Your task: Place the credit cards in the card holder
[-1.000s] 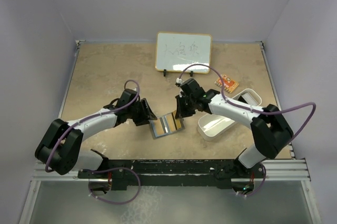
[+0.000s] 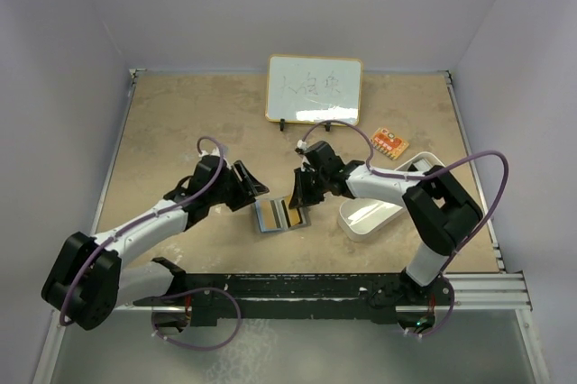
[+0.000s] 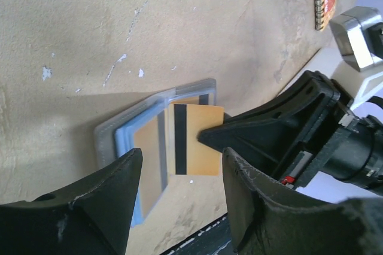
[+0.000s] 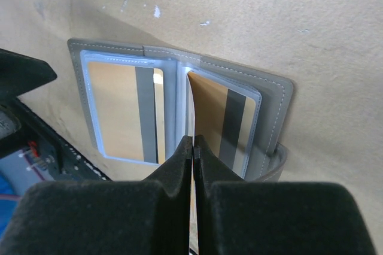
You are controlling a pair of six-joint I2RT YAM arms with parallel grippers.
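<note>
The open grey-and-blue card holder [image 4: 278, 108] lies flat on the table. In the right wrist view one gold card with a dark stripe [image 4: 112, 108] sits in its left pocket, another [image 4: 233, 117] in its right pocket. A third gold card [image 3: 200, 159] stands on edge over the holder, its far edge at the middle fold. My right gripper is shut on this card, seen edge-on between its fingertips. My left gripper is open and empty; in the top view it hovers at the holder's upper left.
To the right stands a white tray [image 2: 361, 226], partly under the right arm. An orange notebook [image 2: 389, 142] lies behind it, and a whiteboard [image 2: 314, 89] stands at the back. The table left of and behind the holder is clear.
The right gripper has moved left and slightly toward the front with the card. The holder has shifted a little left, and the left gripper has drawn back to the left and slightly away from it.
</note>
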